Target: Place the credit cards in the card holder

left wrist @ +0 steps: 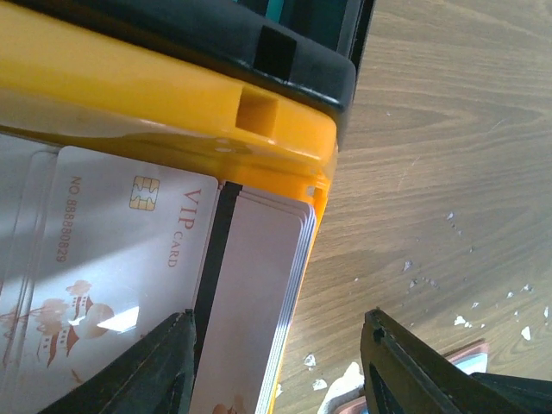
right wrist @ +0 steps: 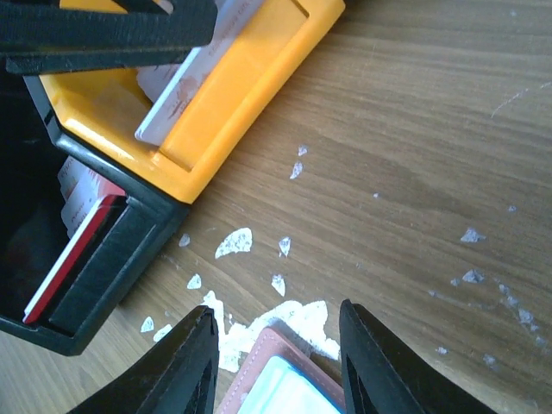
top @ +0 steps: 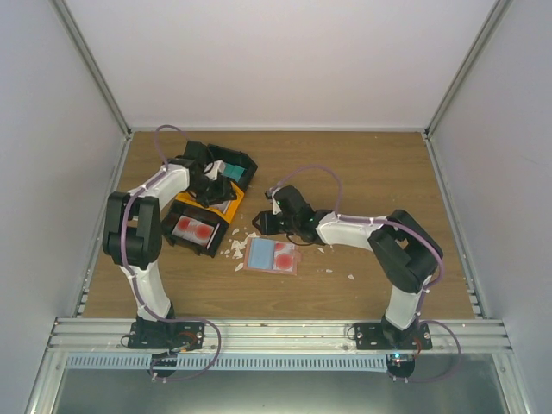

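White credit cards [left wrist: 129, 224], one printed "VIP CARD", lie in the yellow bin [top: 236, 205]. A few more stand in a stack [left wrist: 259, 259] along its right side. Over that bin, my left gripper is open, its fingers spread above the stack's edge and the wood. The pink-edged card holder [top: 262, 254] lies flat on the table, a blue panel on its left half and red discs on its right. My right gripper [top: 263, 224] hovers just behind the holder. In the right wrist view, its fingers [right wrist: 191, 366] stand apart with nothing between them.
One black bin [top: 235, 155] with teal cards sits behind the yellow bin; another black bin [top: 214, 243] with red-disc cards is in front. White flakes [right wrist: 302, 323] lie between bins and holder. The table's right side is clear apart from my right arm.
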